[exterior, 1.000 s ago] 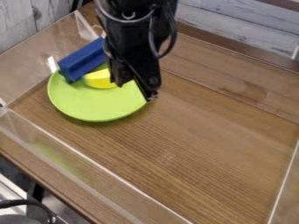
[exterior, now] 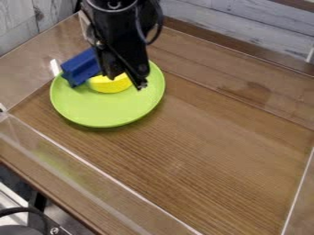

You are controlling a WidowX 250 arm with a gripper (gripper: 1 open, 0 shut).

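Note:
The black gripper [exterior: 120,69] reaches down from the top centre over a green plate [exterior: 106,114] on the wooden table. Under and behind it, a yellow object [exterior: 110,84] rests on the plate, partly hidden. A blue block [exterior: 79,66] lies at the plate's back left, beside the yellow object. The gripper's fingers overlap the yellow object in view, and I cannot tell whether they touch it or how far they are open.
The right half and front of the wooden table [exterior: 215,156] are clear. Wooden walls stand along the back and left, and black cables show at the bottom left.
The gripper has moved left and a little up, over the plate. The blue block and yellow object look almost unchanged.

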